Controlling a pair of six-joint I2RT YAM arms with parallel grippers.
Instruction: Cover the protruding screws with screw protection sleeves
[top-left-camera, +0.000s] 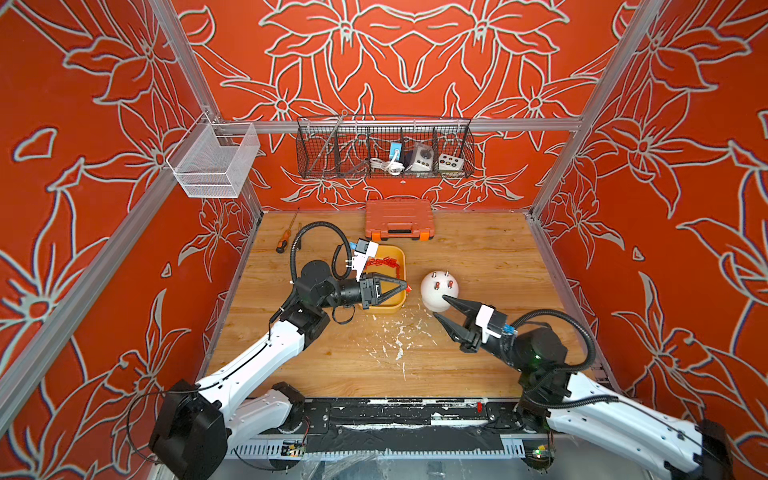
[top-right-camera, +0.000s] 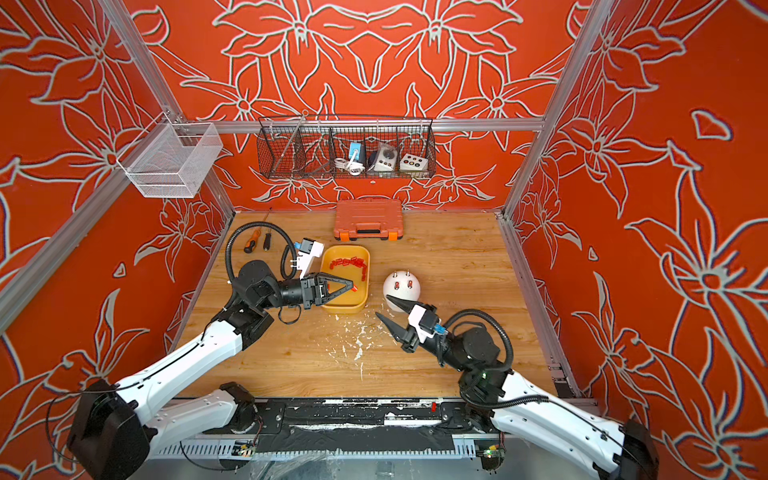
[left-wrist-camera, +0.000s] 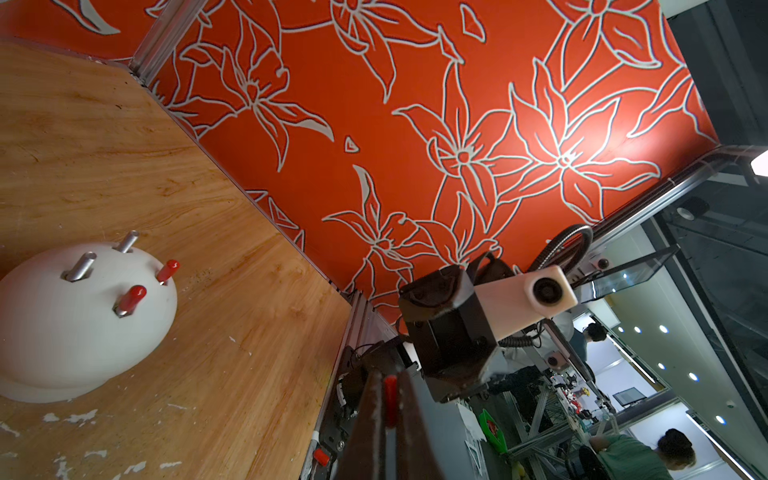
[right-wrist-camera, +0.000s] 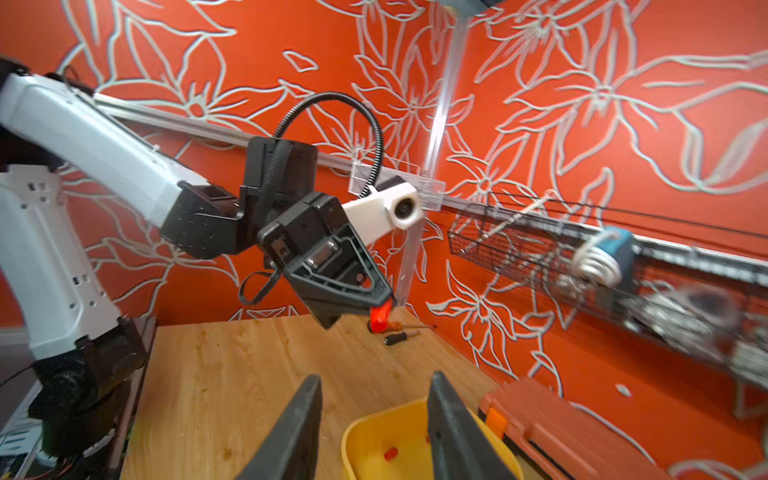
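My left gripper (top-left-camera: 405, 287) is shut on a red sleeve (right-wrist-camera: 381, 316), which sticks out past its fingertips. Left of it in the left wrist view sits a white dome (left-wrist-camera: 72, 344) with metal screws on top. Two screws are bare, the rear ones; red sleeves cover the other two, the front ones. My right gripper stands open, its fingers apart and empty, close to the dome's front right side in the top left view.
A yellow bin (top-right-camera: 366, 276) with several red sleeves lies behind and below the left gripper. Farther back are an orange case (top-left-camera: 400, 220) and a screwdriver (top-left-camera: 285, 237). White scuffs mark the front wood; the table right of the dome is clear.
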